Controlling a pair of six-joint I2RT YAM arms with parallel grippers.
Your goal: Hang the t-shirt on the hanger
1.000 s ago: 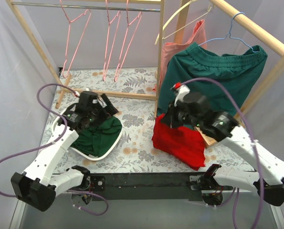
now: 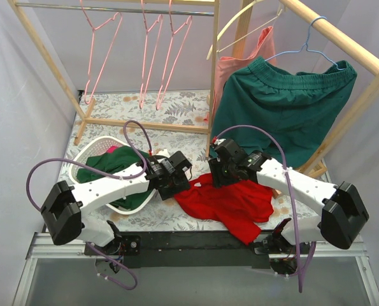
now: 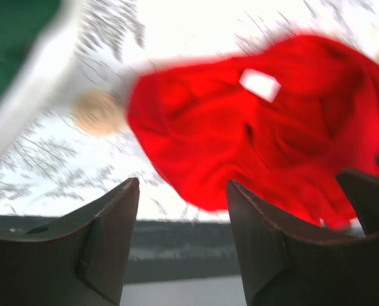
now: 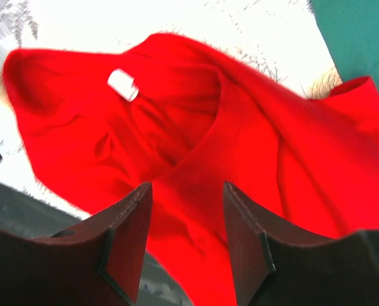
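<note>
A crumpled red t-shirt (image 2: 230, 203) lies on the floral surface between the two arms, with a small white tag (image 3: 260, 85) showing near its upper left edge. Over the shirt's left end is my left gripper (image 2: 178, 186), its fingers (image 3: 116, 220) parted and nothing between them. My right gripper (image 2: 219, 176) hovers above the upper middle of the shirt; its fingers (image 4: 135, 220) are apart, with red cloth visible beneath and none clearly gripped. Several pink hangers (image 2: 102, 62) hang from the metal rail at the back left.
On the left, a white basket (image 2: 81, 155) holds dark green cloth (image 2: 106, 159). Green shorts (image 2: 281, 95) hang on a blue hanger (image 2: 306, 50) from the wooden rack's bar (image 2: 336, 38) at right. Behind them hangs a pink garment (image 2: 230, 70). Floor behind the grippers is clear.
A second ago my left gripper was over the basket and the shirt was more bunched at right. The left gripper has come right, the shirt extends further left, and my right arm's elbow has swung inward.
</note>
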